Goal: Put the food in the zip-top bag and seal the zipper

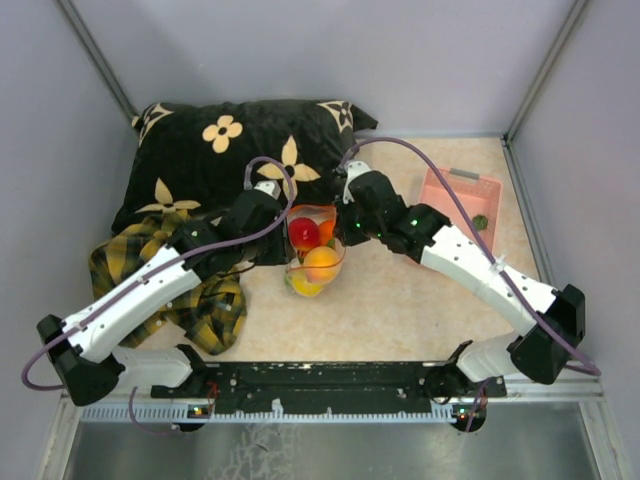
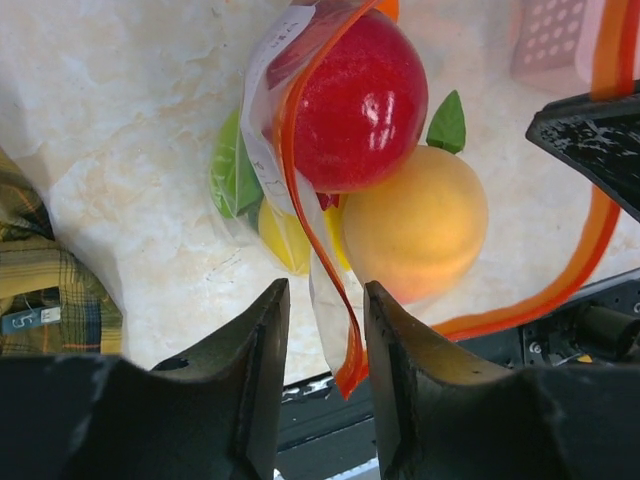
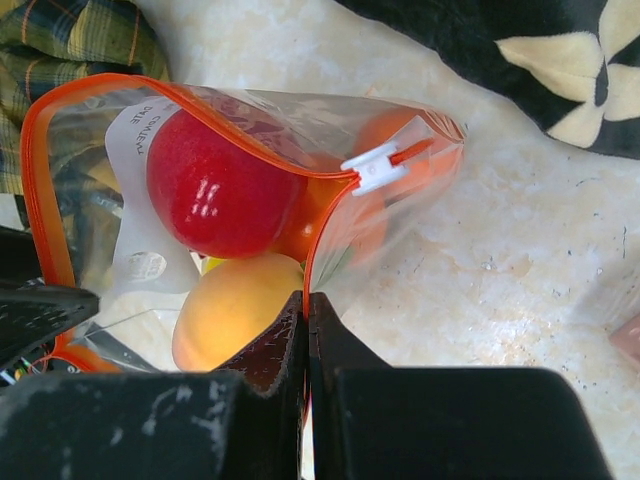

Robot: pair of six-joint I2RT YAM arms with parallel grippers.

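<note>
The clear zip top bag (image 3: 420, 215) lies with its orange-rimmed mouth spread wide. Inside it are a red fruit (image 2: 362, 110), a peach-coloured fruit (image 2: 415, 225), an orange fruit (image 3: 325, 215) and something yellow (image 2: 283, 237). A white slider (image 3: 374, 170) sits near one end of the orange zipper (image 3: 230, 147). My right gripper is shut on the bag's rim, whose thin orange edge runs between its fingers. At the opposite side, my left gripper is part open, with the rim's folded corner showing between its fingers, not visibly clamped.
A pink basket (image 1: 487, 185) holding a small green item stands at the right. The dark flowered cushion (image 1: 240, 135) fills the back left, with a plaid cloth (image 1: 215, 310) in front of it. Bare table (image 1: 400, 320) shows at the front right.
</note>
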